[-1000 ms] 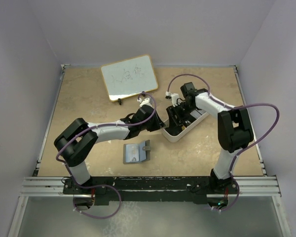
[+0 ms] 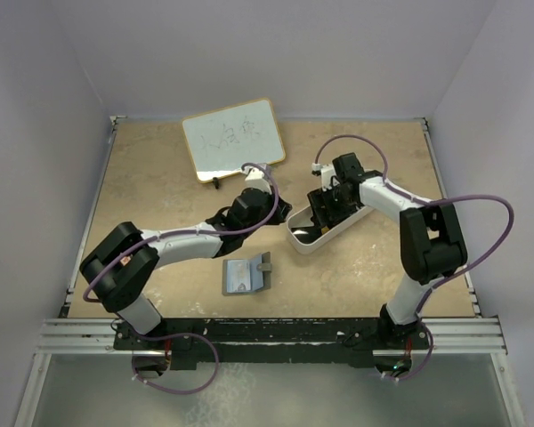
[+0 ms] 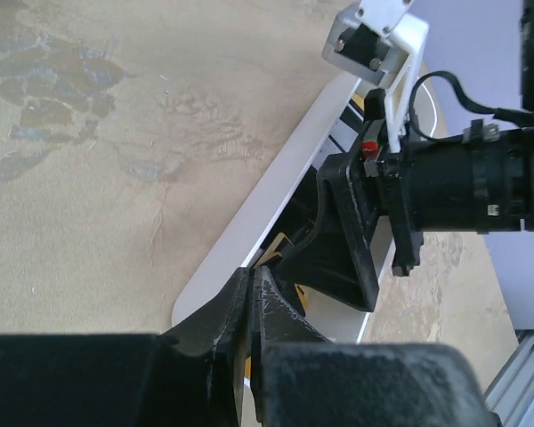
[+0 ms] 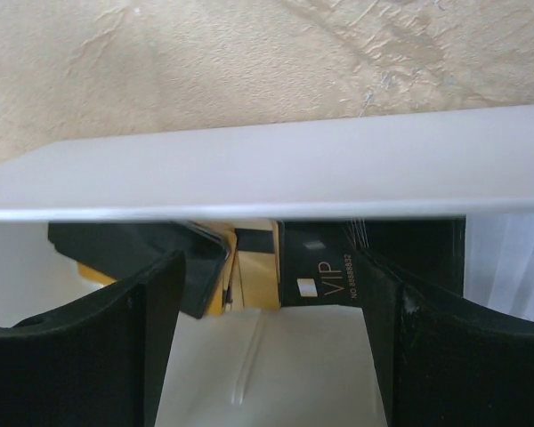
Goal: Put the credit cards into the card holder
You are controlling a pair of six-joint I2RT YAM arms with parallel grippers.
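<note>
The white tray (image 2: 313, 246) holds the cards. In the right wrist view a dark card (image 4: 138, 245) lies overlapping gold cards (image 4: 256, 280), beside a black VIP card (image 4: 319, 262). The tray's near wall covers their upper edges. My right gripper is open over them, its fingers apart with nothing clamped. My left gripper is shut, nothing between its fingertips; the tray's corner lies just beyond them. From above, the left gripper (image 2: 285, 211) hangs by the tray's left end. The card holder (image 2: 240, 276) lies spread open on the table.
A whiteboard (image 2: 233, 140) rests at the back of the table. The two grippers are close together at the tray's left end. Bare table (image 2: 329, 289) lies in front of the tray and also to the far left.
My left gripper has shifted slightly left and back. Just now its fingers snapped shut at the tray's left end without getting hold of the tray.
</note>
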